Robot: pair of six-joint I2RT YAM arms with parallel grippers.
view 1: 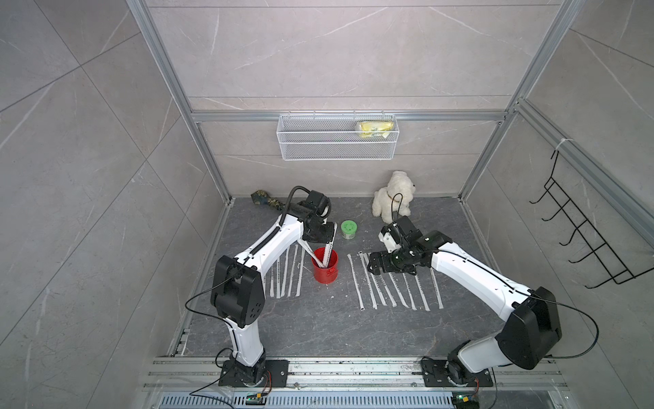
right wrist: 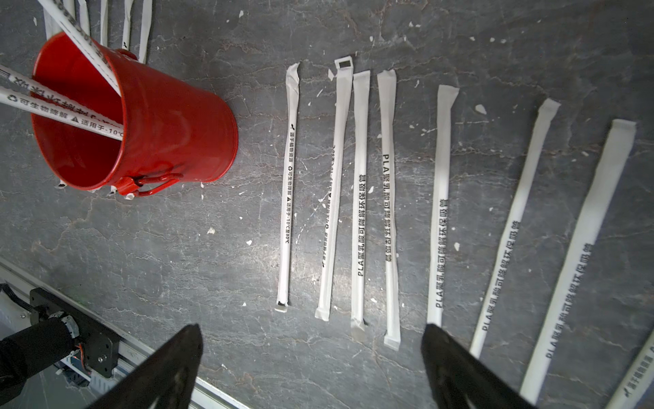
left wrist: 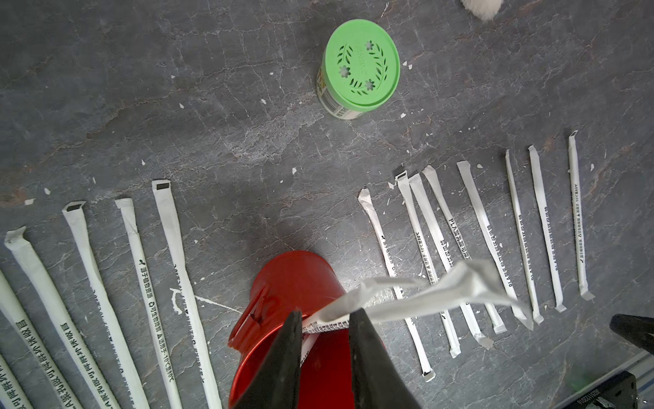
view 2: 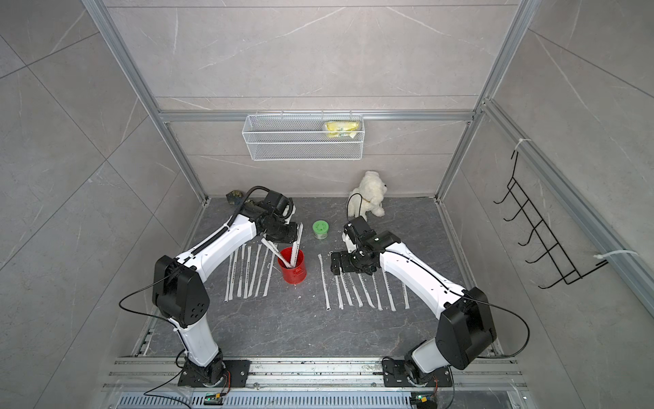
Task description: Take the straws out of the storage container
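Note:
A red container [view 1: 325, 271] with a few wrapped straws leaning in it stands mid-table, seen also as the bucket [left wrist: 289, 279] in the left wrist view. My left gripper is over its mouth, part open, among the straw tops; whether a straw is between the fingers is unclear. My right gripper is open above the row of straws lying right of the container, with nothing held. Several loose straws [left wrist: 170, 259] lie in a row to the left, and several [right wrist: 364, 204] to the right.
A green-lidded can [view 1: 348, 227] stands behind the container, and a white plush bear [view 1: 393, 194] sits at the back. A mesh basket [view 1: 338, 146] hangs on the back wall, a black hook rack [view 1: 579, 225] on the right wall. The front of the table is clear.

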